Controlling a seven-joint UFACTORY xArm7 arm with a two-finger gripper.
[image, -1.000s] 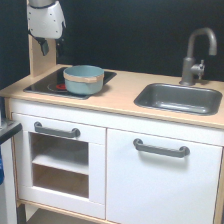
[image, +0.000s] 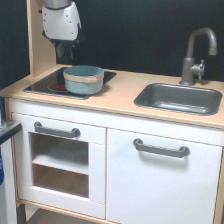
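A blue-green pot (image: 83, 82) with a light tan band around the outside rests on the right part of the black cooktop (image: 52, 86). Above and slightly left of it hangs my gripper (image: 65, 48), pointing down from the white arm (image: 61, 22). There is a gap between the dark fingertips and the pot's rim. The fingers are small and dark against the dark wall, so whether they are open or shut does not show. Nothing is visibly held.
A grey sink (image: 180, 98) with a tall curved faucet (image: 190, 60) takes up the right of the wooden counter (image: 120, 92); bare counter lies between pot and sink. Below are an open-fronted oven (image: 60, 160) and a white cabinet door (image: 160, 180) with grey handles.
My arm and gripper have moved right and slightly down, closer to being over the pot. The pot has stayed where it was on the cooktop.
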